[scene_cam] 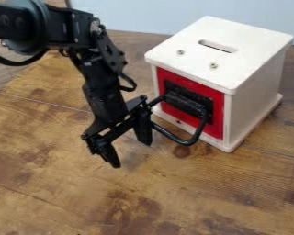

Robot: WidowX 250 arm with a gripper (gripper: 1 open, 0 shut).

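A white wooden box (249, 83) stands on the right, with a slot and two small fittings on top and a red front panel (175, 114). A black U-shaped handle (198, 119) sticks out from that panel and bends down toward the left. The black gripper (129, 149) points down over the wooden surface, left of the box and beside the handle. Its two fingers are apart with nothing visible between them. Whether it touches the handle cannot be told.
The wooden surface (63, 193) is clear in front and to the left. A pale wall (137, 9) runs behind the box.
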